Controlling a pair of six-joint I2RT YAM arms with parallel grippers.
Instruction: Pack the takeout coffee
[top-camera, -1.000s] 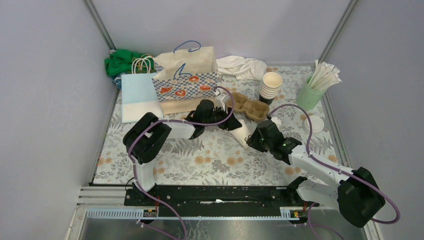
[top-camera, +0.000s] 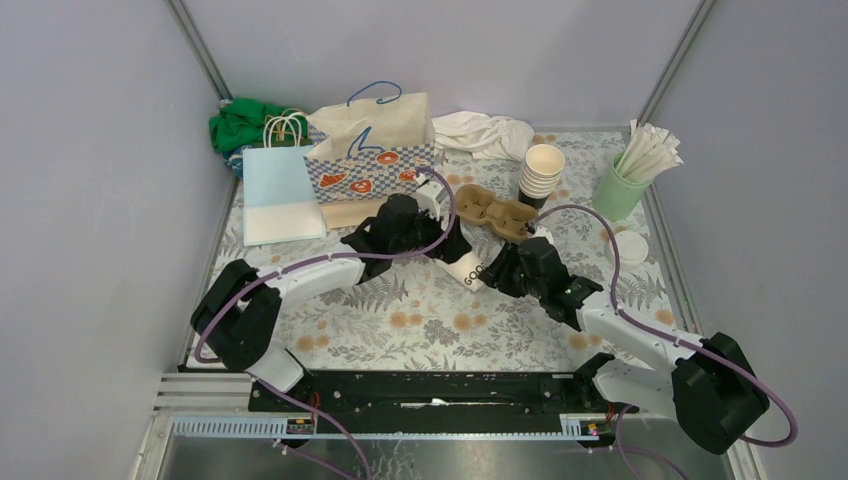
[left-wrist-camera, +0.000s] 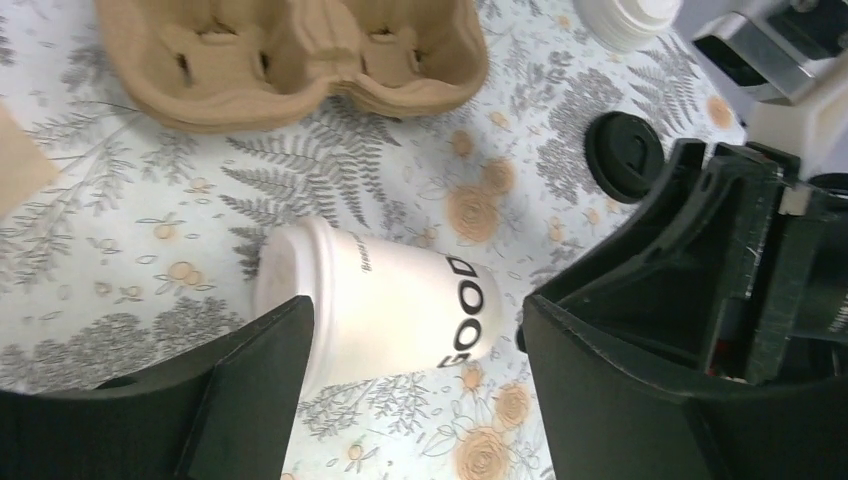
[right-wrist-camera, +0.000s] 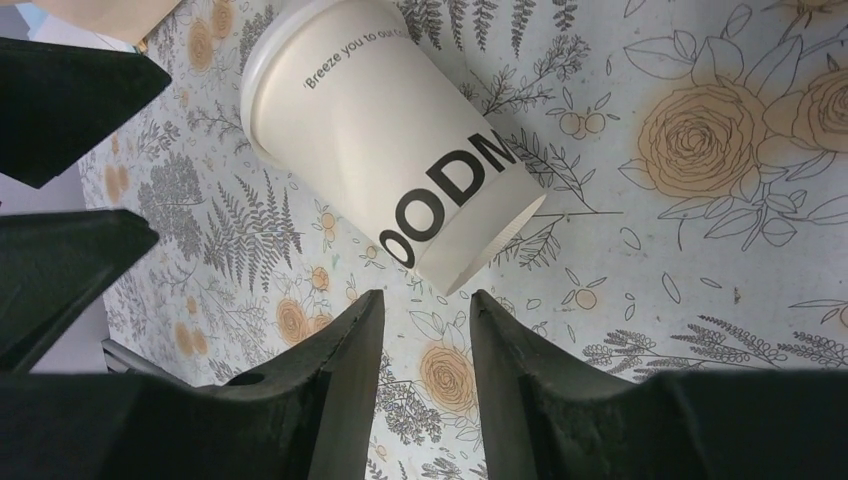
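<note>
A white paper cup (top-camera: 463, 268) printed with large black letters lies on its side on the patterned cloth, between my two grippers. My left gripper is open above it, fingers parted on either side of the cup's near part in the left wrist view. My right gripper stands open at the cup's base end, nothing seen between its fingertips. A cardboard cup tray (left-wrist-camera: 290, 60) lies just behind the cup. A black lid (left-wrist-camera: 625, 155) rests to its right in the left wrist view.
A stack of cups (top-camera: 542, 165), a green holder of wrapped items (top-camera: 617, 192) and white lids (top-camera: 627, 250) stand at the right. Paper bags (top-camera: 280, 195) and a white cloth (top-camera: 480, 132) lie at the back. The front-left table is fairly clear.
My left gripper and arm have shifted leftward over the last second. My right gripper has moved slightly, and the cup appears shifted slightly leftward.
</note>
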